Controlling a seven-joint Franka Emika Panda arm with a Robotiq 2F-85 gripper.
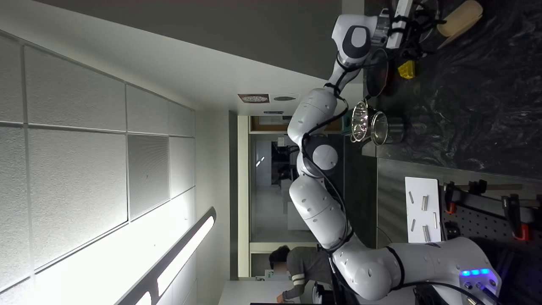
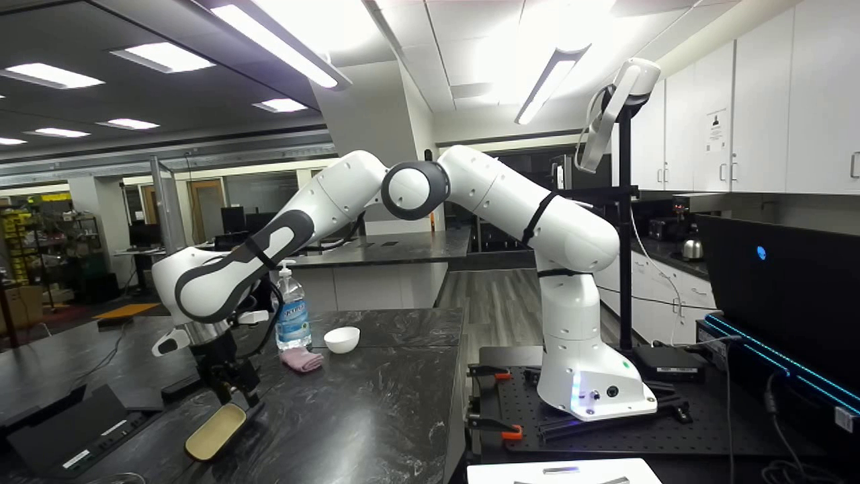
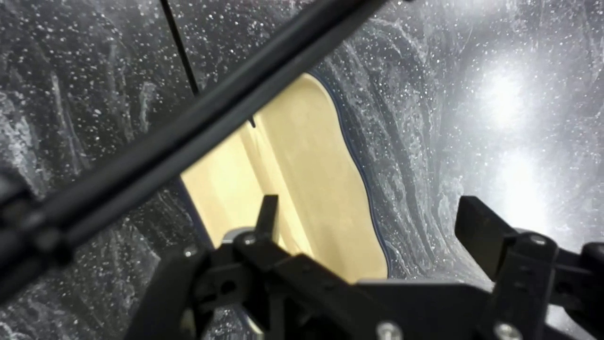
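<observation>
An oblong dish (image 2: 216, 433), tan inside with a dark blue edge, rests on the dark marbled counter in exterior view 2. In the sideways-turned exterior view 1, the same tan dish (image 1: 461, 19) is at the top right, close to the gripper (image 1: 417, 31). From the wrist, my gripper is open. Its left finger (image 3: 267, 218) overlaps the dish (image 3: 317, 170) in the picture, while the right finger (image 3: 481, 232) appears over bare counter to the dish's right. The gripper's body hides the dish's near end; whether a finger touches it I cannot tell.
A yellow object (image 1: 407, 69), a dark pan (image 1: 377, 76) and metal pots (image 1: 380, 128) stand along the counter. Exterior view 2 has a clear bottle (image 2: 291, 314), a pink cloth (image 2: 302, 359) and a white bowl (image 2: 342, 339). Counter to the bowl's front is bare.
</observation>
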